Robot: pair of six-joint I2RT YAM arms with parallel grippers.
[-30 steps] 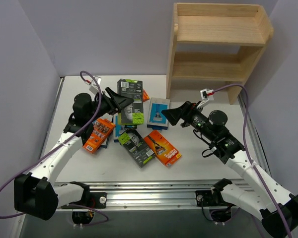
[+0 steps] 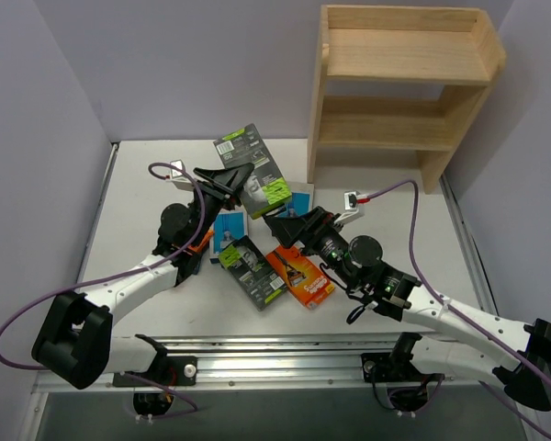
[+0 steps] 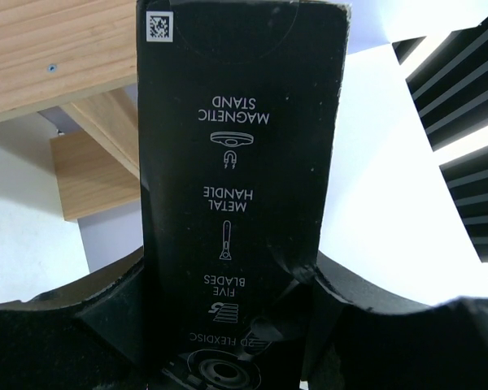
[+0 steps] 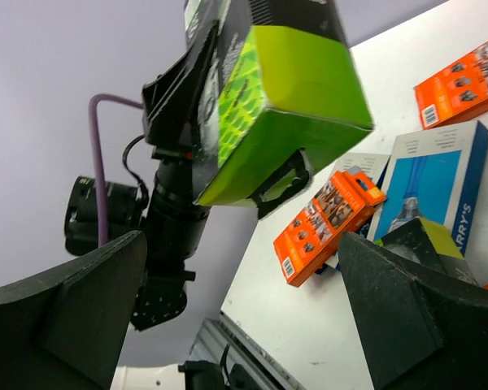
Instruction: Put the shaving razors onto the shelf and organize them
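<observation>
Held above the table is a black and green razor box (image 2: 255, 170), tilted, with my left gripper shut on its sides. Its black side face shows up close in the left wrist view. In the right wrist view the box's green end (image 4: 309, 89) faces my right gripper, which stands open and empty, a short way from it. A second black and green box (image 2: 252, 272) lies on the table beside an orange box (image 2: 299, 275). Blue razor boxes (image 2: 230, 228) lie behind them, partly covered by the held box and the arms. The wooden shelf (image 2: 386, 119) stands at the back right.
Another orange box (image 4: 325, 223) lies among the blue packs, mostly hidden from above by the left arm. Both shelf levels look empty. Clear white table (image 2: 441, 248) lies at the right, and a metal rail (image 2: 275, 354) runs along the front.
My left gripper has carried the black and green box rightward and tilted it. My right gripper has moved left, close to the box's green end.
</observation>
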